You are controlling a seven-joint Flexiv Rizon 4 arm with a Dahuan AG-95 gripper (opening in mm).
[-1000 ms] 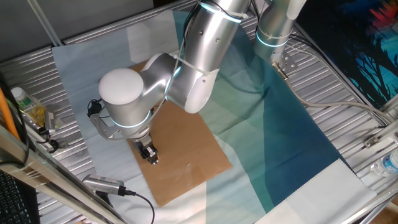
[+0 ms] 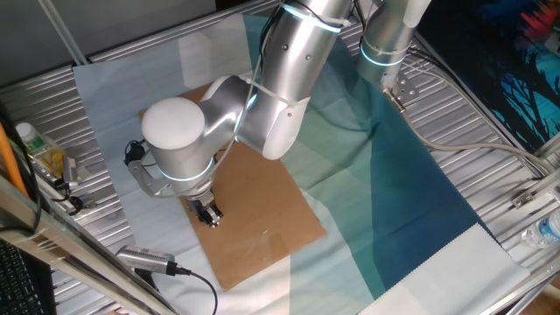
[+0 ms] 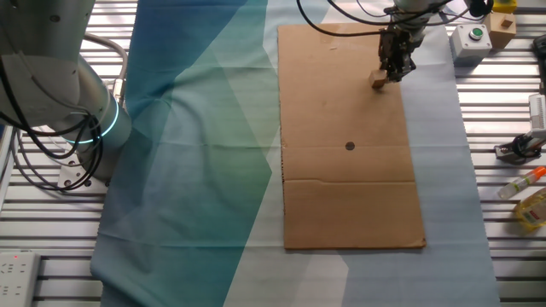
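Note:
A brown cardboard sheet (image 3: pixel 341 213) lies flat on the patterned cloth, with a small dark round spot (image 3: pixel 350 146) near its middle. Over one end of the sheet, my gripper (image 3: pixel 388 73) points down. A small tan block (image 3: pixel 378 79) is right at its fingertips in exterior view 2; whether the fingers hold it or only touch it is unclear. In exterior view 1 the dark gripper (image 2: pixel 213 222) shows low over the cardboard, and the block cannot be made out there.
Beyond the cloth stand a box with a green button (image 3: pixel 470 43), a yellow-and-wood block (image 3: pixel 500 26) and bottles (image 3: pixel 532 207). A silver cylindrical device (image 2: pixel 146 259) with a cable is near the cloth's edge. Most of the cardboard and the green-blue cloth (image 3: pixel 188 170) are clear.
My gripper has shifted very slightly over the cardboard during the last second. Everything else looks the same.

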